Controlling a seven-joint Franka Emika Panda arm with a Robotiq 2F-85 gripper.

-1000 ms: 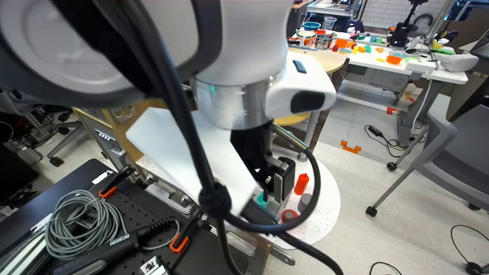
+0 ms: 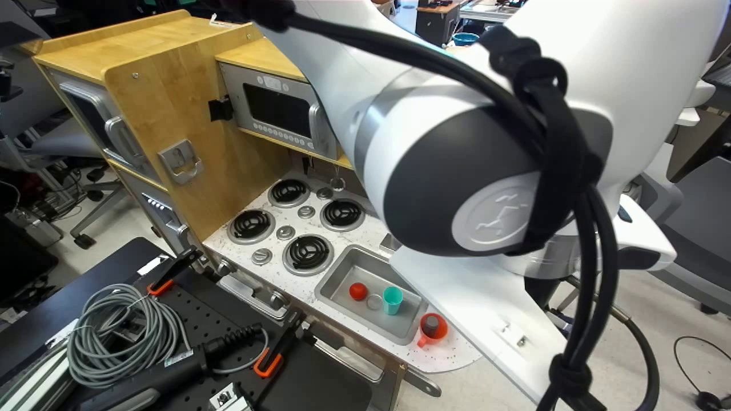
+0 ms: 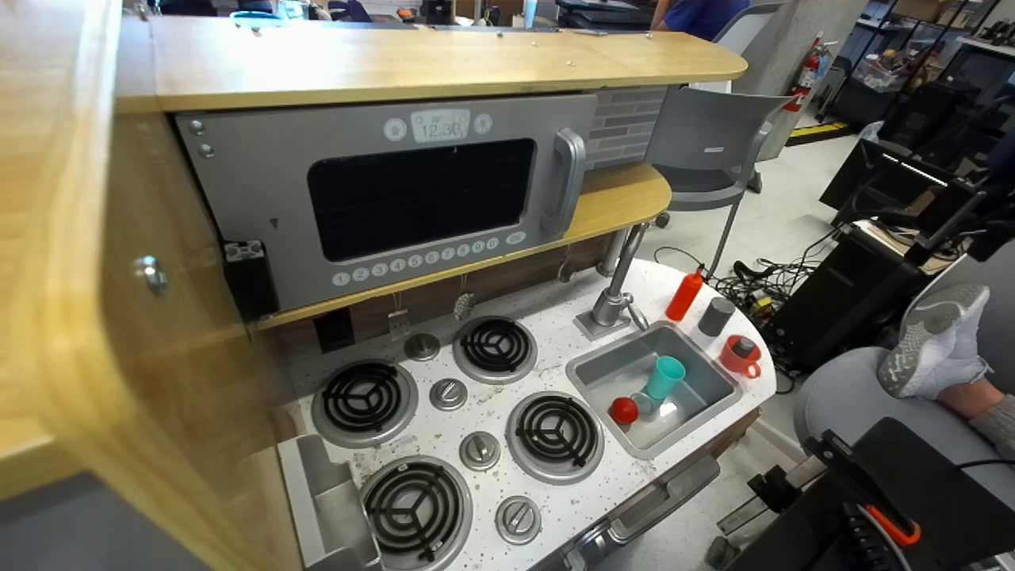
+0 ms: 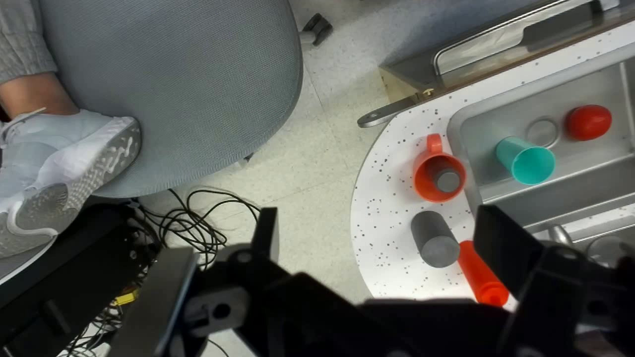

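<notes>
In the wrist view my gripper is open, its dark fingers (image 4: 266, 231) far apart with nothing held between them. An orange-red mug (image 4: 420, 173) stands on the rounded counter end, a grey cylinder (image 4: 446, 180) inside it. Nearby are another grey cylinder (image 4: 429, 229) and a red bottle (image 4: 476, 270), partly covered by the right finger. The sink (image 3: 601, 366) holds a teal cup (image 3: 666, 379), seemingly tilted, and a red tomato-like ball (image 3: 624, 411). Exterior view 1 does not show the fingers; exterior view 2 shows no arm.
Stove burners (image 3: 554, 438) and knobs lie left of the sink. A faucet (image 3: 618, 285) rises behind it, and a microwave (image 3: 419, 195) overhangs the counter's back. Beyond the rounded end are floor, cables (image 4: 193, 223) and a chair (image 4: 178, 89) with someone's foot on it.
The arm has swung right in exterior view 1, uncovering the burners, microwave, and sink contents. It now hides the red bottle and the free-standing grey cylinder there. The mug stays on the counter.
</notes>
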